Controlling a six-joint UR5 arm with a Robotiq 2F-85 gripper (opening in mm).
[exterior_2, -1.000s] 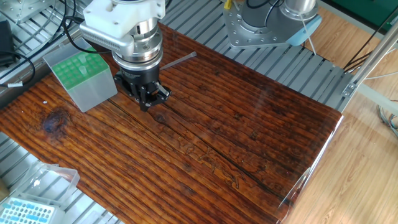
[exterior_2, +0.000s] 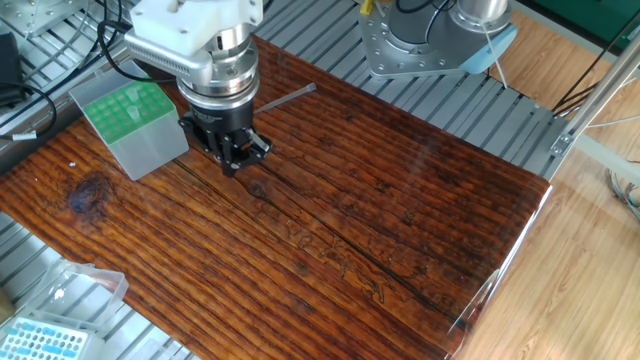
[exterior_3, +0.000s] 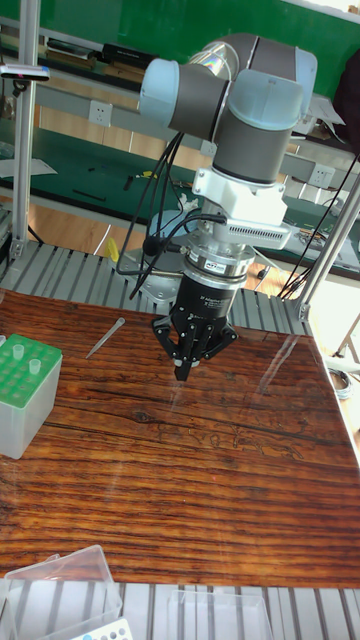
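My black gripper (exterior_2: 232, 165) points down over the back left part of the brown wooden table (exterior_2: 350, 220). In exterior view 3 its fingertips (exterior_3: 182, 371) come together, and I see nothing between them. Beside it, on the left, stands a translucent box (exterior_2: 150, 148) with a green perforated top (exterior_2: 125, 112). A couple of clear pieces (exterior_3: 34, 366) stick up from that top. Behind the gripper a thin clear plastic dropper (exterior_2: 287, 98) lies flat on the wood, apart from the fingers. Whether the fingertips touch the table is hard to tell.
An open clear case (exterior_2: 80, 290) with a white and blue rack (exterior_2: 45, 340) lies off the table's front left edge. A metal base plate (exterior_2: 410, 45) sits behind the table on slatted metal. The table's middle and right are clear.
My gripper has shifted very slightly to the left since a second ago. The box and dropper have stayed put.
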